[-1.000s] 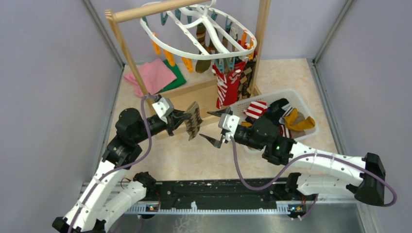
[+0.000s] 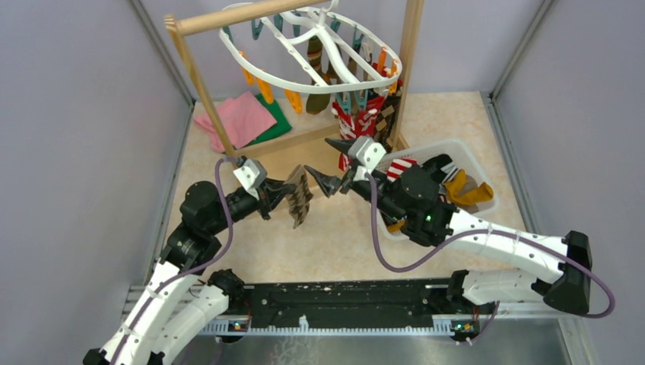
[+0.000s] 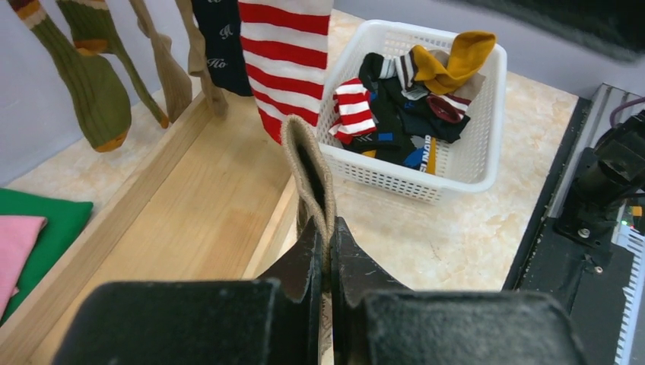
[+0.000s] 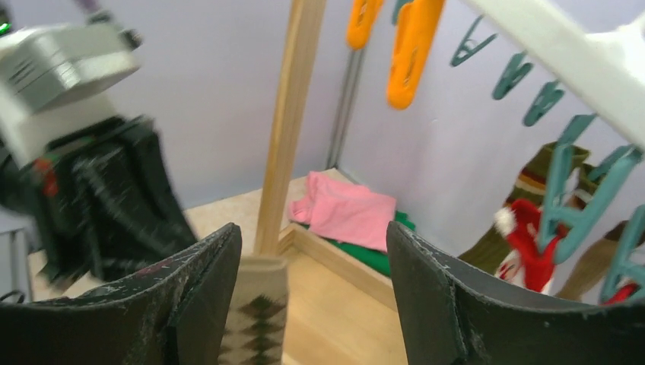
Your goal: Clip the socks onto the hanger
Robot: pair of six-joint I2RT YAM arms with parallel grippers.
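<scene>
A brown checked sock [image 2: 298, 199] hangs from my left gripper [image 2: 287, 186], which is shut on it; in the left wrist view its folded tan cuff [image 3: 308, 167] stands up from the fingertips. My right gripper [image 2: 316, 157] is open just right of the sock, nothing clearly between its fingers; in the right wrist view the sock's top [image 4: 255, 300] shows low between them. The white hanger [image 2: 312, 84] carries orange and teal clips, with socks, including red-and-white [image 2: 357, 122] and olive [image 2: 318, 103] ones, hanging at its back and right.
A white basket [image 2: 487, 163] of socks sits at the right. The wooden stand [image 2: 411, 46] holds the hanger over a wooden base. Pink [image 2: 232, 114] and green cloths lie at back left. The front table is clear.
My right gripper has moved up and toward the back. My left gripper and the sock have shifted only slightly.
</scene>
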